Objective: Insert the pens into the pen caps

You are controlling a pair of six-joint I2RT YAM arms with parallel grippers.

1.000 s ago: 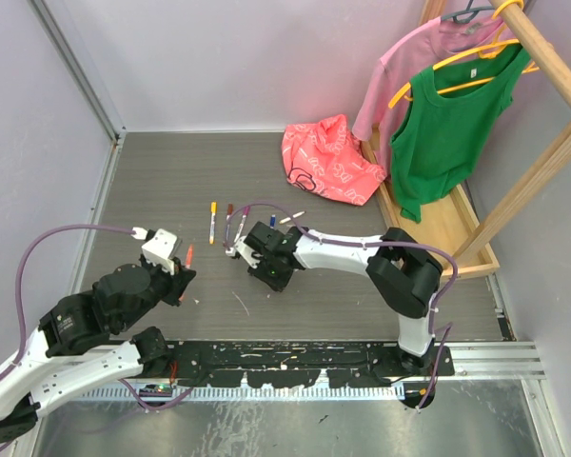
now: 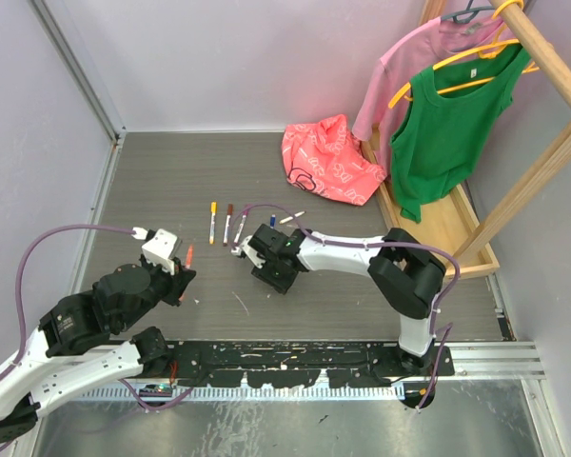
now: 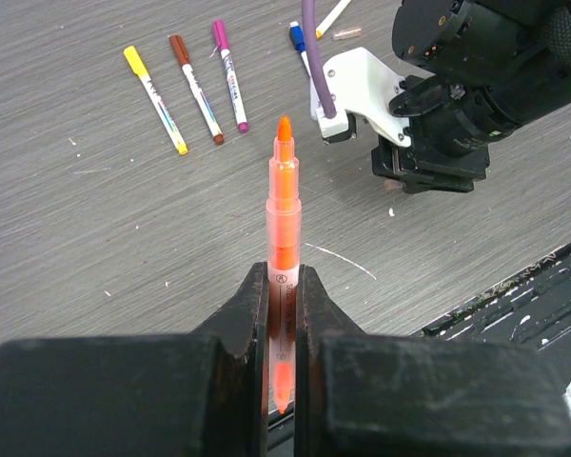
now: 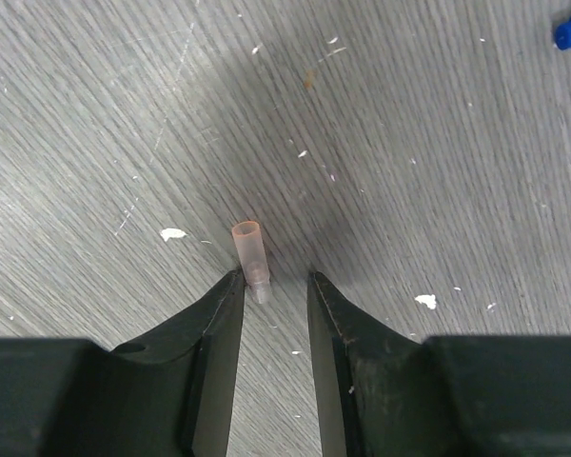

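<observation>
My left gripper is shut on an orange pen [image 3: 284,181], held upright with its orange tip uncapped. My right gripper hangs low over the table, part open, around a small translucent pinkish cap [image 4: 251,255] that lies on the wood beside the left finger. Yellow [image 3: 155,100], brown [image 3: 196,89] and purple [image 3: 230,76] markers lie in a row at the back, with a blue marker [image 3: 299,40] partly behind the right arm.
A pink cloth [image 2: 328,157] lies at the back right, beside a wooden rack [image 2: 533,181] with hung clothes. The table [image 2: 147,181] is clear at the back left.
The right gripper and forearm have shifted slightly toward the front of the table. The left arm has not visibly moved.
</observation>
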